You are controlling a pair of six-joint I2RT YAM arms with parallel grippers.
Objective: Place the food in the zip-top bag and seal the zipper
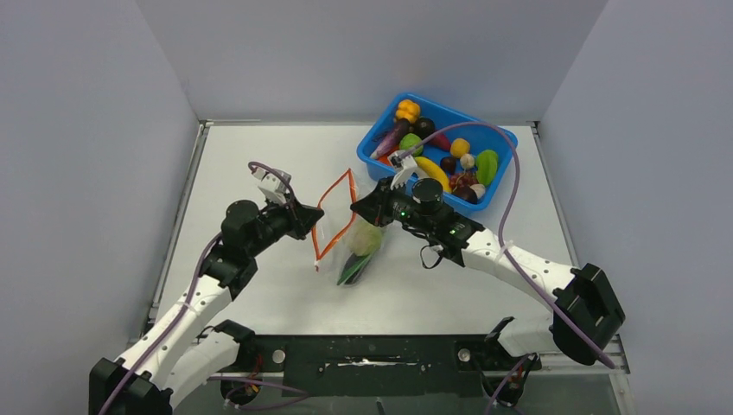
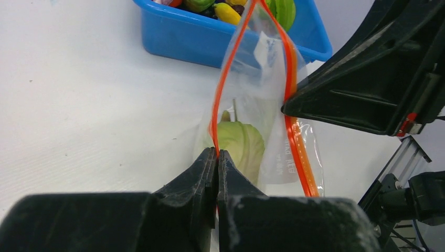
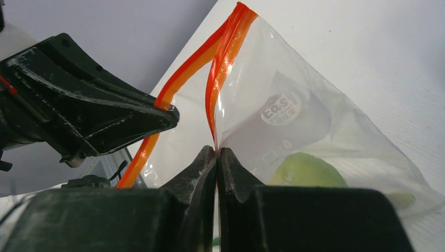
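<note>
A clear zip top bag (image 1: 335, 232) with an orange zipper rim hangs between my two grippers, its mouth spread open. Inside it, low down, are a pale green vegetable (image 2: 242, 144) and a dark item with green (image 1: 353, 268). My left gripper is shut on one side of the orange rim, which runs down into its fingertips. On the opposite side, my right gripper is shut on the bag's other edge; the film gathers between its fingers. The lower part of the bag is partly hidden behind the fingers in both wrist views.
A blue bin (image 1: 380, 121) of several toy vegetables and fruits stands at the back right, close behind the right arm. White table (image 1: 259, 147) lies bare at the back left and at the front right.
</note>
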